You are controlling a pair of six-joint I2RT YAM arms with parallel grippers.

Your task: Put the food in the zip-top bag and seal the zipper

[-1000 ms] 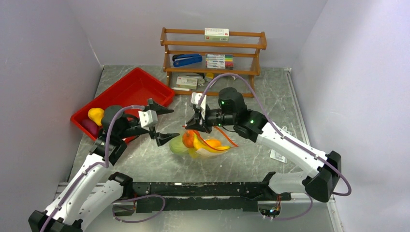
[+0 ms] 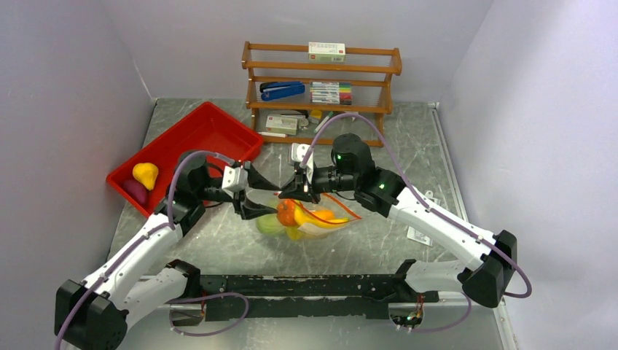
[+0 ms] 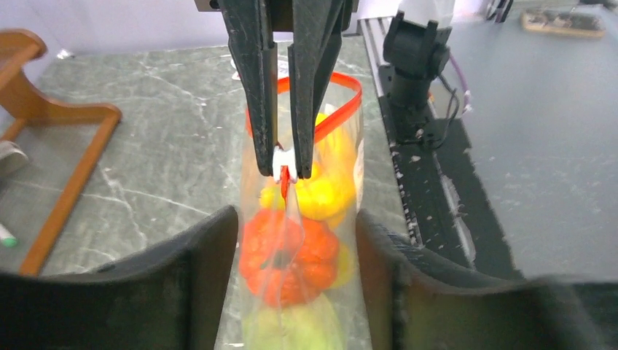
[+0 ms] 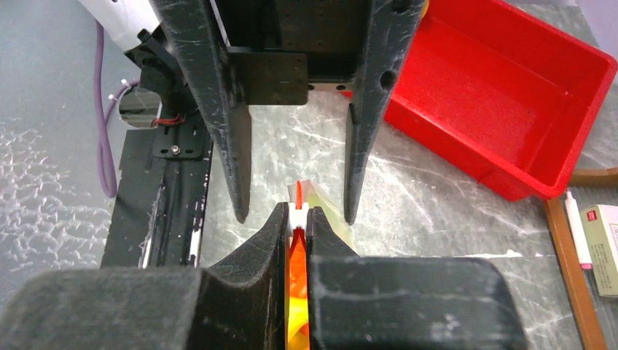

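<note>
A clear zip top bag (image 2: pixel 317 227) with an orange-red zipper edge stands on the table. Inside it are an orange pumpkin-like piece (image 3: pixel 286 255), yellow food (image 3: pixel 318 195) and a green piece (image 2: pixel 270 224). My right gripper is shut on the white slider (image 3: pixel 285 162) at the zipper's corner, and the orange zipper strip shows beyond it. From the left, my left gripper (image 2: pixel 278 200) points at that corner with its fingers apart on either side, nothing between them. The bag's mouth gapes on the far side of the slider in the left wrist view.
At the left a red bin (image 2: pixel 211 120) holds a yellow pear-like piece (image 2: pixel 146 175) and a purple piece (image 2: pixel 135 191). A wooden rack (image 2: pixel 321 65) with boxes and a blue stapler (image 2: pixel 283 90) stands behind. Bare table lies right of the bag.
My left gripper has moved right, close to the right gripper's fingertips, and its fingers have come nearer together. The right arm has shifted only slightly. The bag stays about where it was.
</note>
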